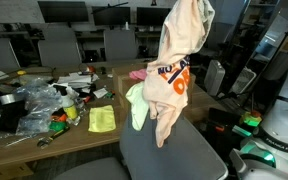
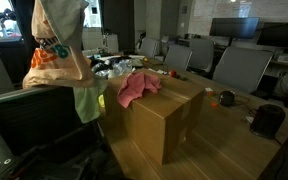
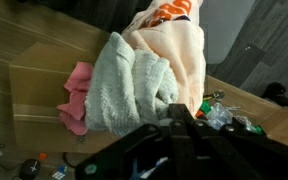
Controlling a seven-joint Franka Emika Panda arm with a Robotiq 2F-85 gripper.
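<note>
A peach towel [image 1: 174, 60] with orange and black lettering hangs stretched high from my gripper, whose fingers are above the top edge of exterior view 1. In exterior view 2 the same towel [image 2: 59, 40] dangles at the upper left. The wrist view shows dark fingertips of my gripper shut at the upper end of the peach cloth [image 3: 181, 45]; the pinched part itself is mostly hidden. Below it, a pale green towel [image 3: 124, 85] drapes over the box edge, also seen as a pale towel [image 1: 138, 105] in exterior view 1.
A pink cloth [image 2: 138, 87] lies on top of a cardboard box [image 2: 162, 128]. A yellow cloth [image 1: 102, 119] is on the wooden table, with plastic bags [image 1: 42, 108] and small items to its left. A dark grey chair or bin [image 1: 169, 155] stands below the towel.
</note>
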